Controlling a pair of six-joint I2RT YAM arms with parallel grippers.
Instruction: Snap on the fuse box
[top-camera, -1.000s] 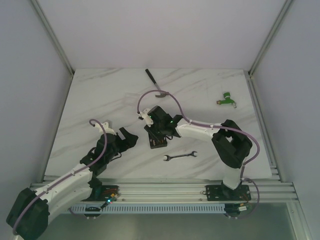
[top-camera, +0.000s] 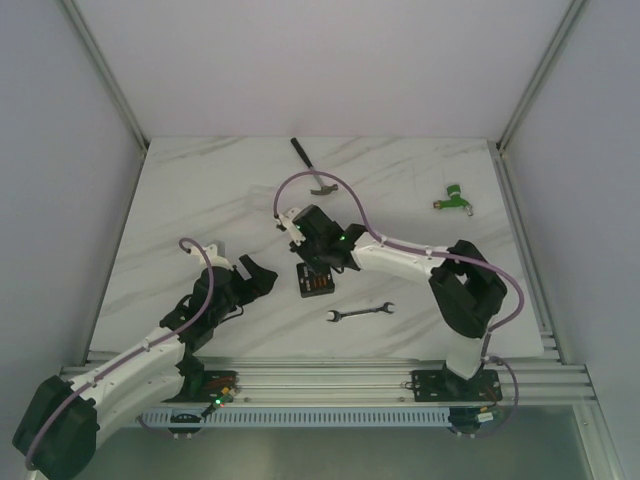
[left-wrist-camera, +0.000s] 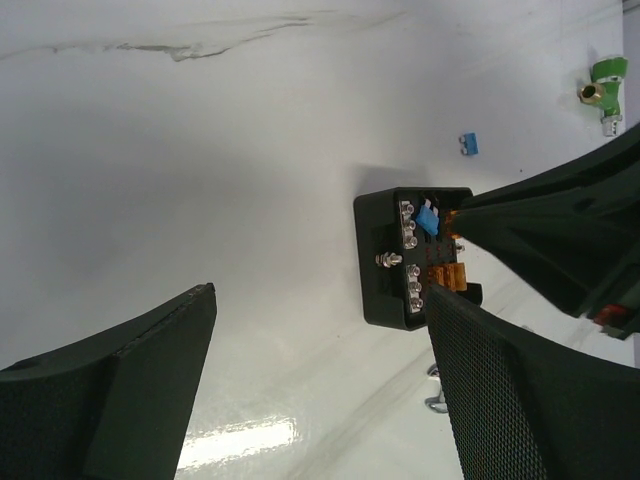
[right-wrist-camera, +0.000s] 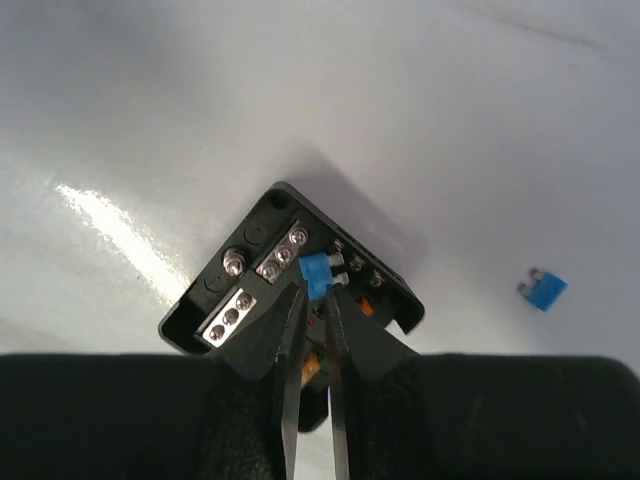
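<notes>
The black fuse box (top-camera: 316, 285) sits on the marble table at centre, holding metal terminal strips, orange pieces and a blue fuse (right-wrist-camera: 315, 273) that sits askew near one strip. My right gripper is over the box with its fingertips together at the blue fuse; whether anything is between them is hard to see. A second blue fuse (left-wrist-camera: 469, 143) lies loose on the table beside the box. My left gripper stands open and empty, left of the box.
A wrench (top-camera: 360, 312) lies in front of the box. A hammer (top-camera: 312, 168) is at the back, a green valve (top-camera: 452, 201) at the right. The table's left part is mostly clear.
My right arm has shifted slightly over the box in the top view. The left arm shows no visible movement.
</notes>
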